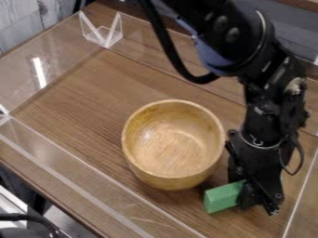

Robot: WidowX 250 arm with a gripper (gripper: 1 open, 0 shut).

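Observation:
My black gripper (248, 191) is low at the right of the camera view, shut on a green block (221, 196) that lies near the table's front. Its left end sticks out from between the fingers; the rest is hidden. A wooden bowl (170, 144) stands just left of the gripper, very close to it.
A clear plastic holder (102, 30) stands at the back left. The wooden table (74, 112) is bare to the left of the bowl and behind it. Dark cables lie at the lower left, off the table's edge.

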